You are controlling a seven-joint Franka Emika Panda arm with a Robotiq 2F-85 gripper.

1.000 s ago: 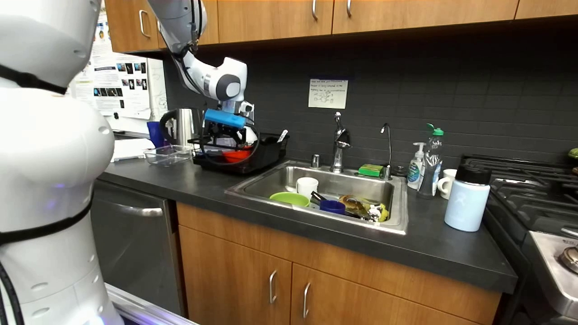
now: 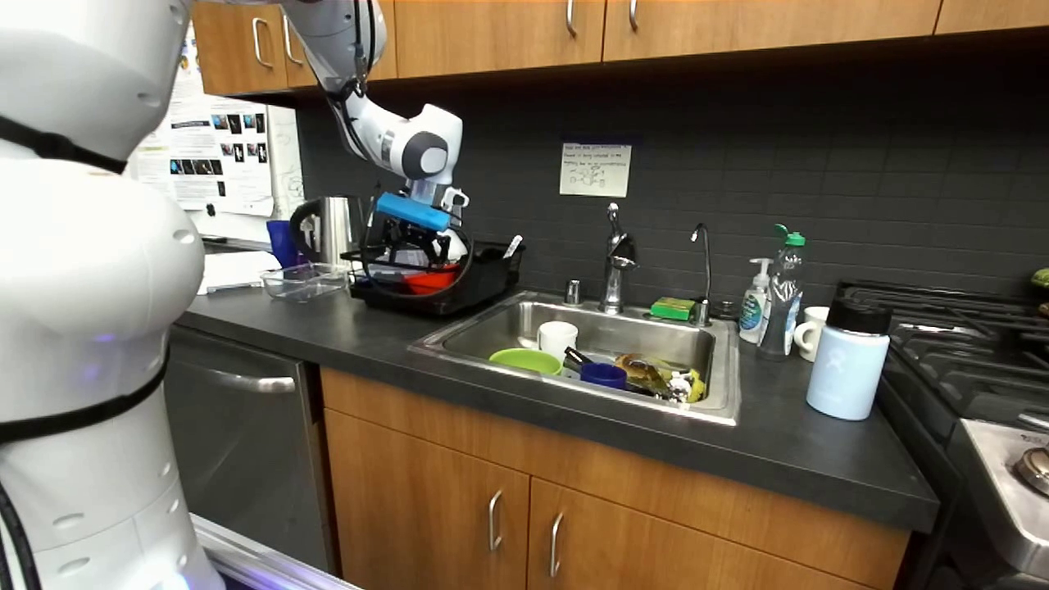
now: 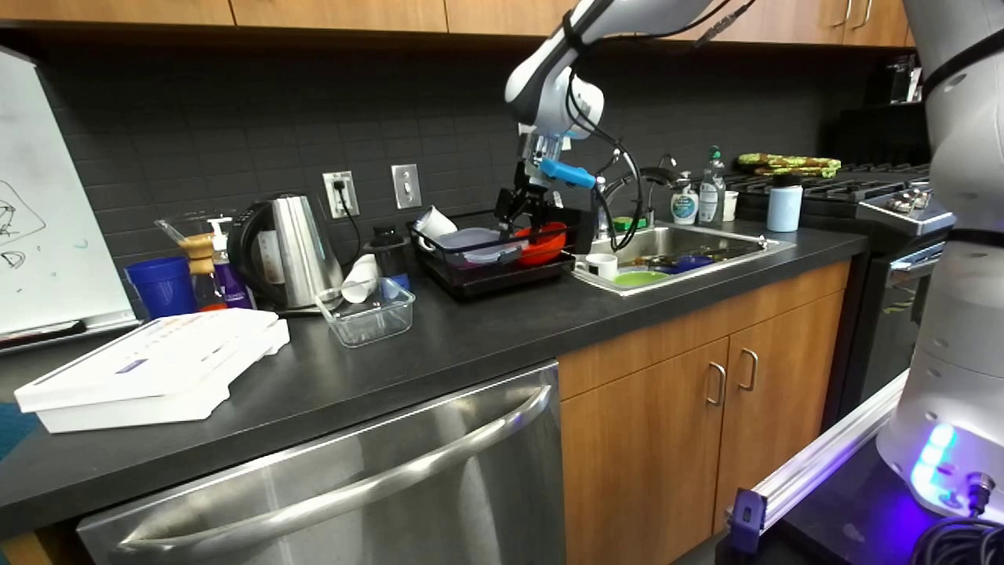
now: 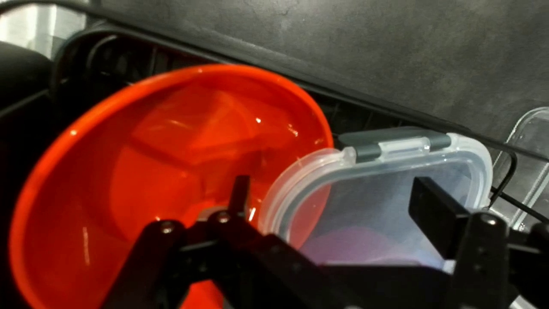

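In the wrist view, an orange-red bowl [image 4: 170,149] fills the left side of the dish rack. A clear plastic container lid [image 4: 386,206] with a grey clip leans against its right rim. My gripper is open above them, one finger over the bowl and the other over the lid's right part. No object appears clamped between the fingers; whether they touch the lid cannot be told. From the second exterior view, the gripper [image 3: 529,215] points down into the black rack [image 3: 471,282], by the red bowl [image 3: 543,246].
Right of the rack is the sink [image 2: 472,339], holding a white mug [image 2: 557,338], a green bowl [image 2: 526,360] and a blue cup [image 2: 602,374]. A glass dish [image 3: 372,320] and a kettle [image 3: 301,249] stand on its other side. Counter in front is clear.
In exterior view 1, my arm and hand have shifted slightly to the right, and the blue part on the wrist has tilted a little. The dishes look unmoved.
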